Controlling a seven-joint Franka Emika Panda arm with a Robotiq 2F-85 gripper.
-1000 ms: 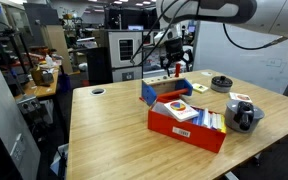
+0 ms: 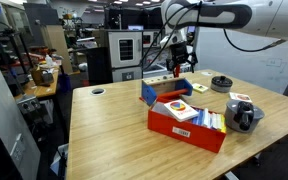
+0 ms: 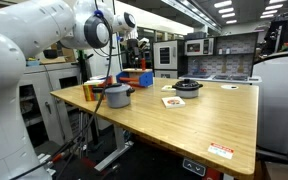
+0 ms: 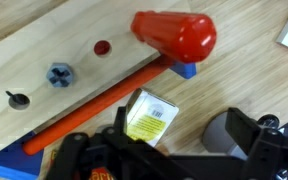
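Observation:
A toy workbench has a pale wooden top (image 4: 59,70), blue sides and a long orange-red bar (image 4: 94,110) along one edge. From the top stands a red peg (image 4: 179,35), with a grey-blue bolt (image 4: 59,75) and a small dark red peg (image 4: 102,47) nearby. In exterior view 1 the bench (image 2: 149,94) sits behind a red box. My gripper is open, with nothing between its fingers; it hangs above the bench (image 3: 135,76), close to the red peg (image 2: 177,71) in exterior view 1. Whether they touch cannot be told.
The red box (image 2: 184,132) holds several boxes or books. On its right stands a grey pot (image 2: 242,115); a black pot (image 2: 221,83) is farther back. The left part of the wooden table (image 2: 104,130) is clear.
Over the last second the arm and gripper have shifted slightly right in exterior view 1. Objects on the table look unmoved.

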